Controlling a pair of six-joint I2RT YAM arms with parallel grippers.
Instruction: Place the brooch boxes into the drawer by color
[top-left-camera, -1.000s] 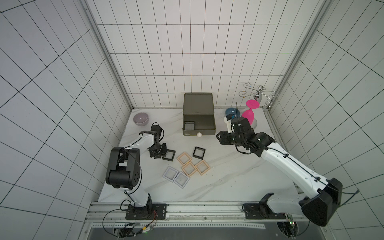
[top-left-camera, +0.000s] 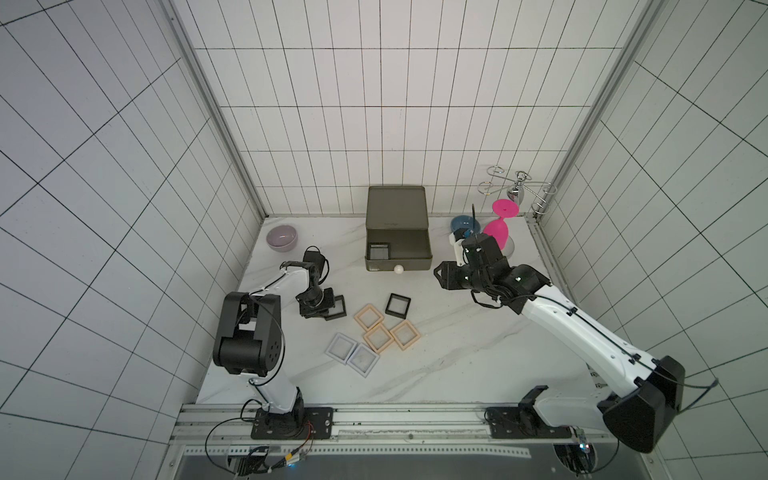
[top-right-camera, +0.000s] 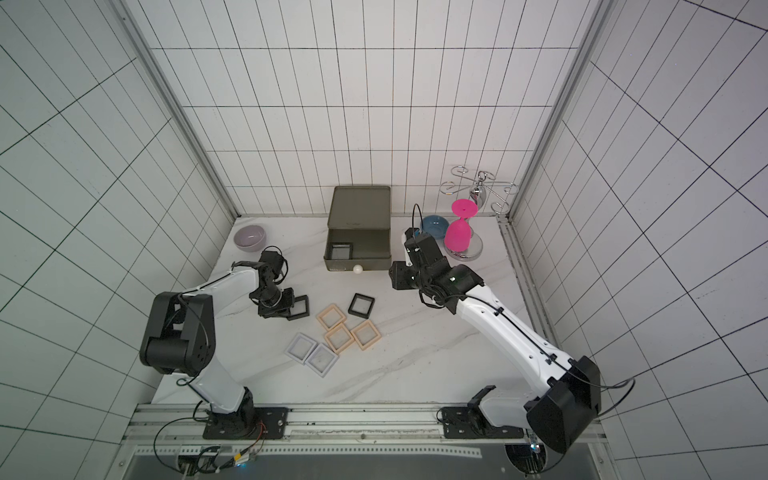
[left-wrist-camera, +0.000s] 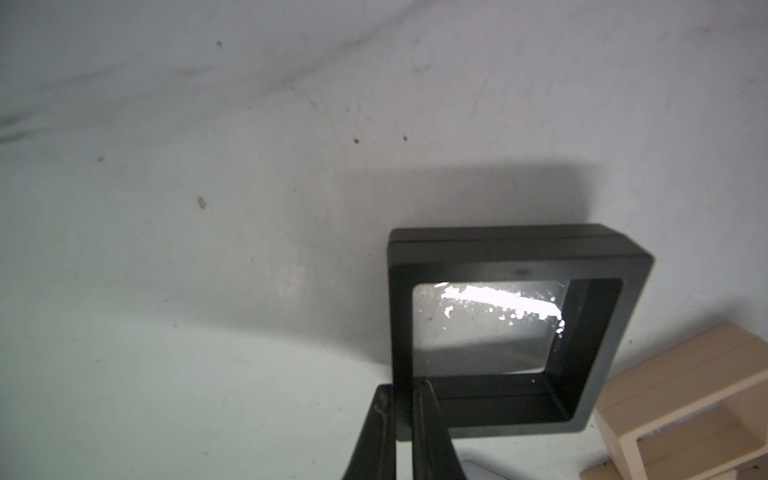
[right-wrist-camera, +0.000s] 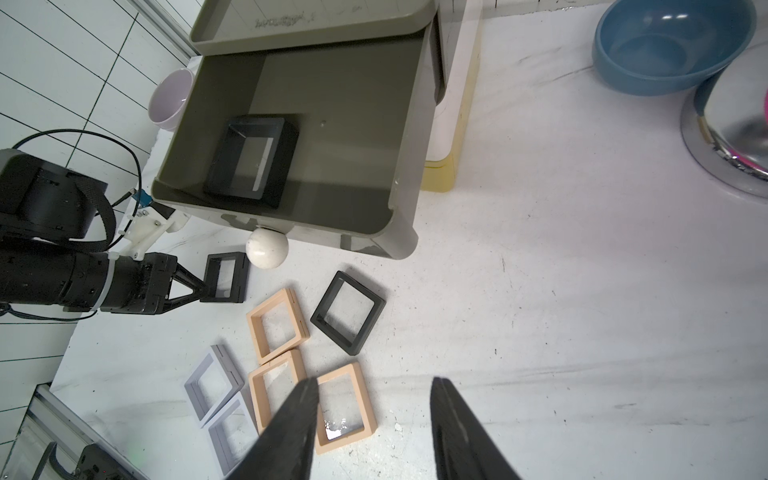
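In the left wrist view, my left gripper is shut on the near left wall of a black brooch box (left-wrist-camera: 520, 248), one finger on each side of that wall. My right gripper stands open and empty above bare table. A second black box (right-wrist-camera: 348, 312) lies apart, in front of the drawer. Another dark box (right-wrist-camera: 253, 160) sits inside the open drawer (right-wrist-camera: 408, 152), at its left side. Several orange boxes (right-wrist-camera: 366, 400) lie touching in a group on the table. Two pale lilac boxes (right-wrist-camera: 232, 368) lie at their left.
A white knob (right-wrist-camera: 266, 248) sticks out from the drawer's front. The blue bowl (right-wrist-camera: 672, 48) stands right of the drawer, by a pink object (top-left-camera: 497, 228) and metal rack (top-left-camera: 516, 188). A purple bowl (top-left-camera: 281, 237) is back left. Table right of the boxes is clear.
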